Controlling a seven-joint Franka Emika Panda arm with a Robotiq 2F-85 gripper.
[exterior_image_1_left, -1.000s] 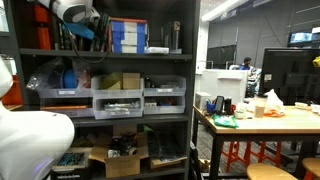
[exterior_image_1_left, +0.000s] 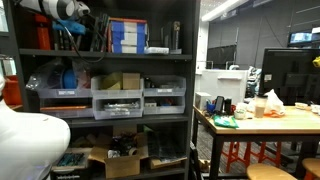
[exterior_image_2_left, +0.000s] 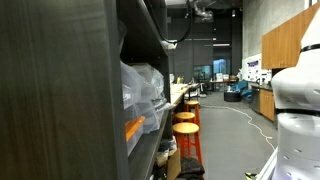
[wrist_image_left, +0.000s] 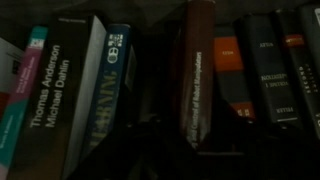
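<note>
In the wrist view a brown book (wrist_image_left: 198, 75) stands spine out at the centre, reaching closer to the camera than its neighbours. Dark shapes of my gripper (exterior_image_1_left: 76, 38) cover the lower middle of the wrist view, around the foot of that book. The image is too dim to show how far apart the fingers are, or whether they touch it. From exterior view 1, the gripper is at the upper left shelf, among the books there.
Left of the brown book are a blue book (wrist_image_left: 110, 85) and a thick black book (wrist_image_left: 62, 90), with a dark gap beside it. To its right stand an orange-banded book (wrist_image_left: 231, 75) and black books (wrist_image_left: 272, 70). Clear bins (exterior_image_1_left: 117, 103) fill the shelf below.
In exterior view 1 the white arm at the upper left has shifted slightly up and back to the left. The shelves and the table look unchanged.
</note>
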